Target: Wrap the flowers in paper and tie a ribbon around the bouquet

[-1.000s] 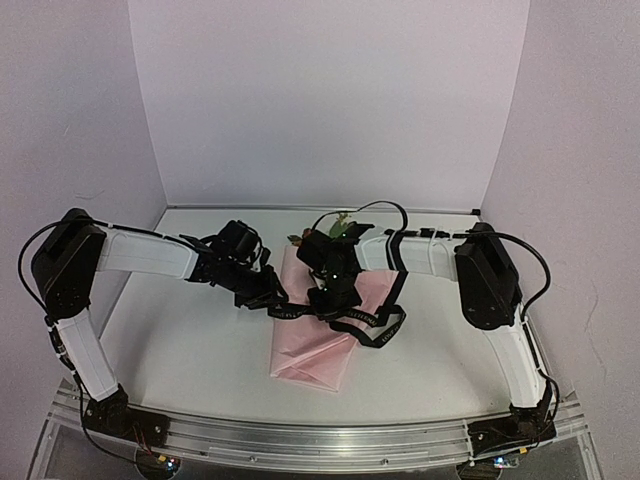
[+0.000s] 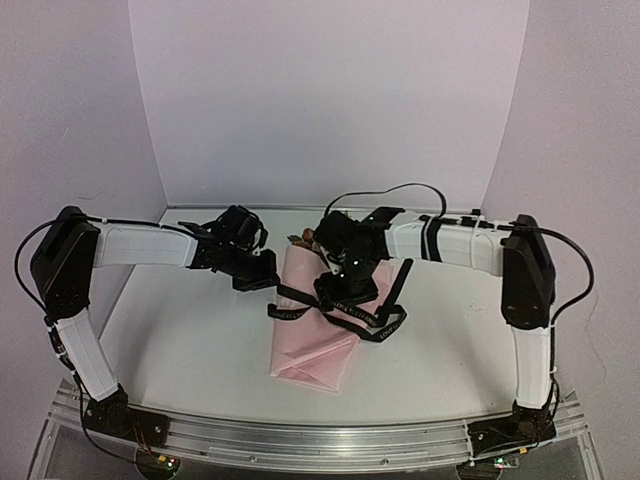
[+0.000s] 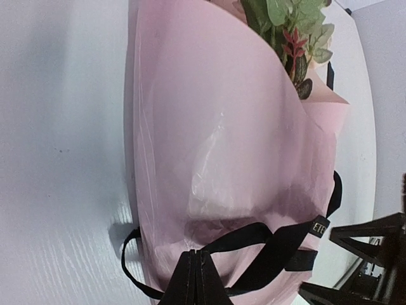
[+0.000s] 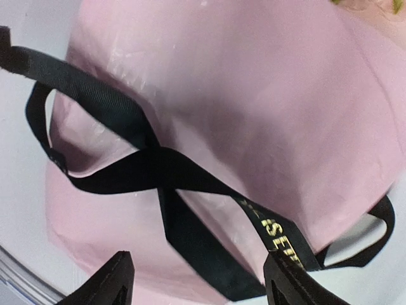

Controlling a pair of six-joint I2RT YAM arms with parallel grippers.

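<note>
A pink-wrapped bouquet (image 3: 190, 114) lies flat on the white table, its green leaves (image 3: 279, 19) at the far end. Across the wrap runs a black ribbon with pale lettering (image 4: 124, 175), one strand crossing over another near the middle. My left gripper is shut at the wrap's left side, and a raised strand runs up to its tips. The right gripper hangs over the wrap with its fingers (image 4: 114, 279) wide apart. Ribbon passes below that gap, not pinched. In the top view my right hand hides part of the crossing.
Bare table (image 2: 190, 330) lies to the left, and more free surface (image 2: 450, 340) to the right. A metal rail (image 2: 300, 440) borders the front. Both hands are close together over the bouquet.
The right hand has shifted right and its arm has swung outward. The left gripper has risen slightly; a ribbon strand now slants up to it, with a separate loop showing below.
</note>
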